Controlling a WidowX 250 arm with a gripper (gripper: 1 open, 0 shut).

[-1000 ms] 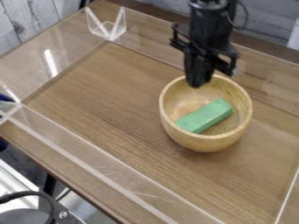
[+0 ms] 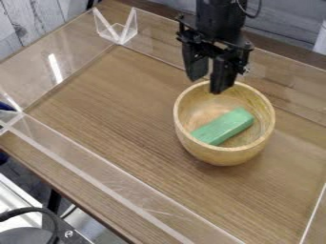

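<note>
A round wooden bowl (image 2: 197, 145) sits right of the middle of the table, with a green block (image 2: 224, 127) lying inside it. My gripper (image 2: 213, 72) is above the bowl's back side, open, its dark fingers pointing down with nothing seen between them.
The wooden table (image 2: 95, 114) is largely clear to the left and front. A small clear plastic object (image 2: 116, 27) stands at the back left. A black cable curves at the lower left, by a transparent strip along the left edge.
Compared with one second ago, my gripper has shifted slightly and its fingers show more fully above the bowl. The bowl and block look unchanged.
</note>
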